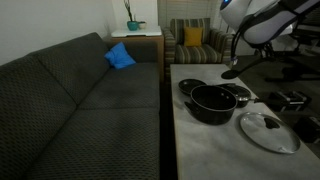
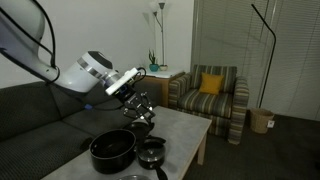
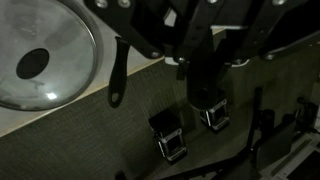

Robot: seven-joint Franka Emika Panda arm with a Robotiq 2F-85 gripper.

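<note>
In exterior view 1 my gripper (image 1: 236,50) is above the far right part of the table, shut on a dark utensil (image 1: 232,73) that hangs from it with a broad lower end. The wrist view shows the utensil (image 3: 206,92) as a dark rounded shape below the fingers; its exact kind is hard to tell. In exterior view 2 the gripper (image 2: 138,105) is behind the large black pot (image 2: 112,150). That pot (image 1: 211,104) stands open on the table, apart from the gripper.
A smaller pan (image 1: 239,92) stands beside the pot, its black handle (image 3: 119,73) pointing outward. A round lid (image 1: 269,132) lies near the table's right edge, and a dark pan (image 1: 189,86) sits behind the pot. The table's near part (image 1: 215,155) is bare. A sofa (image 1: 80,110) borders the left.
</note>
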